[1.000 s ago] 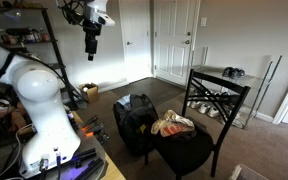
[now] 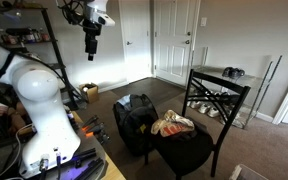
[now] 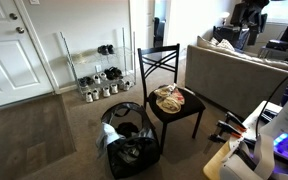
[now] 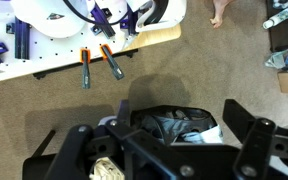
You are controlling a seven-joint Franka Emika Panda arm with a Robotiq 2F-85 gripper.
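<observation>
High above the floor, at the upper left of exterior view 1, my gripper (image 2: pixel 91 52) points downward. In the wrist view its black fingers (image 4: pixel 125 112) stand wide apart, so it is open, with nothing held between them. Below lies a black mesh basket (image 4: pixel 164 112) holding dark and pale cloth. Exterior view 2 shows that basket (image 3: pixel 130 155) on the floor beside a black chair (image 3: pixel 174 98). A beige and reddish bundle (image 2: pixel 172 123) rests on the chair's seat.
Behind the chair, a rack (image 3: pixel 99 70) carries several shoes. A couch (image 3: pixel 224 75) stands right of the chair in exterior view 2. Orange-tipped clamps are clipped to the wooden-edged base table (image 4: pixel 54 62). The brown floor (image 3: pixel 39 130) is clear at left.
</observation>
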